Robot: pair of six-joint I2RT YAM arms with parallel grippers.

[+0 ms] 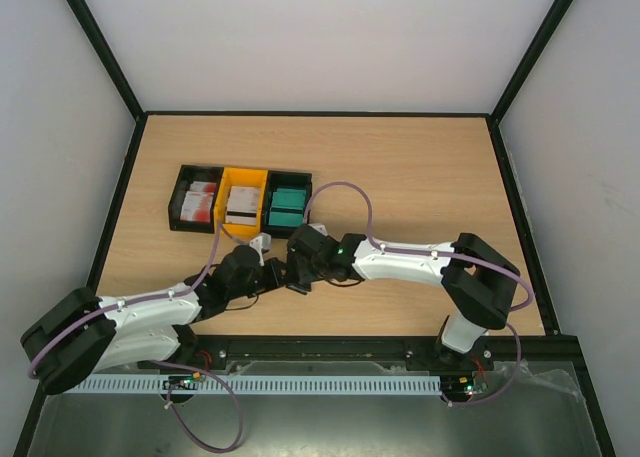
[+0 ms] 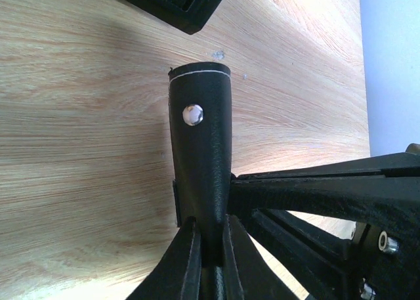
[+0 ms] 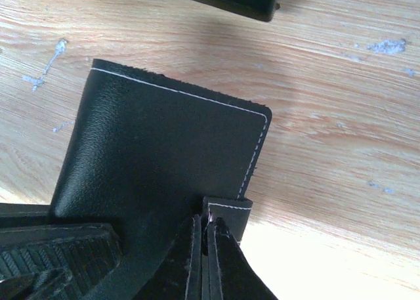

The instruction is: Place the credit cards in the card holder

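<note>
The black leather card holder stands off the table, seen edge-on with a silver snap in the left wrist view. My left gripper is shut on its left side. My right gripper is shut, its tips right against the small stitched strap [image 3: 230, 208]; whether the strap lies between them cannot be made out. Behind the holder stand three bins: red-and-white cards [image 1: 197, 206] on the left, white cards [image 1: 242, 199] in the yellow one, teal cards [image 1: 287, 217] on the right. Most of the holder is hidden from above by the grippers.
The right-hand black bin [image 2: 177, 14] has its near edge close beyond the holder. Bare wooden table [image 1: 420, 177] lies to the right and behind. Both arms meet closely at the holder, leaving little room between them.
</note>
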